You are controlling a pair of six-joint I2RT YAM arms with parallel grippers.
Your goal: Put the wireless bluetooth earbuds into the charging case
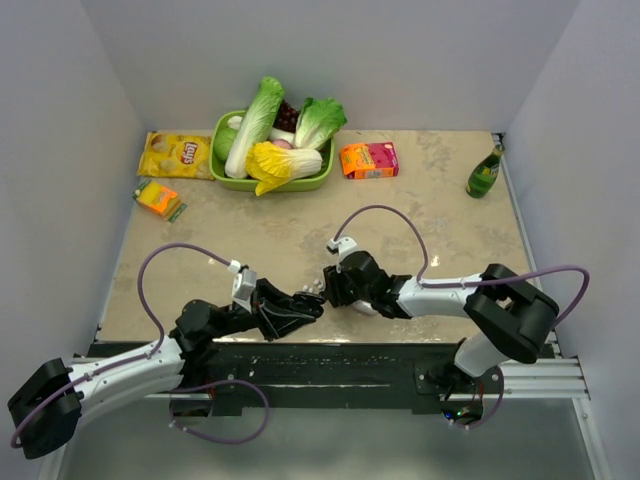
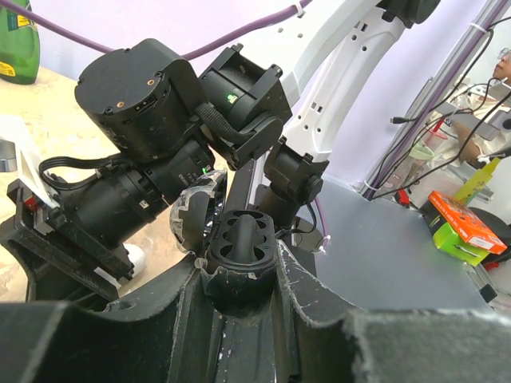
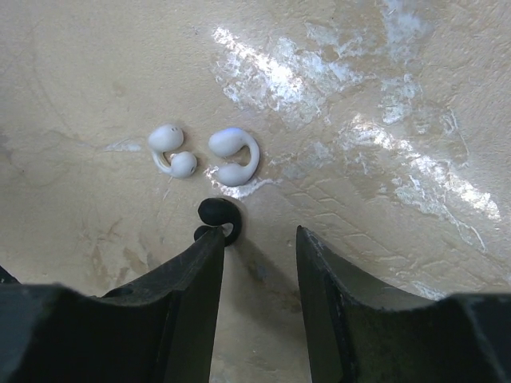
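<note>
My left gripper is shut on the black charging case, whose lid stands open. Dark recesses face upward in it; whether an earbud sits inside is hard to tell. To its right, my right gripper points down over the table, open, with nothing held. A black C-shaped earbud shows just beyond its left fingertip, which partly covers it. Farther on lie two pale earbuds, one on the left and a lilac-tinted one beside it.
A white rounded object lies beneath the right arm. Along the back stand a green vegetable basket, an orange-red box and a chip bag. A green bottle is at the far right. The table's centre is bare.
</note>
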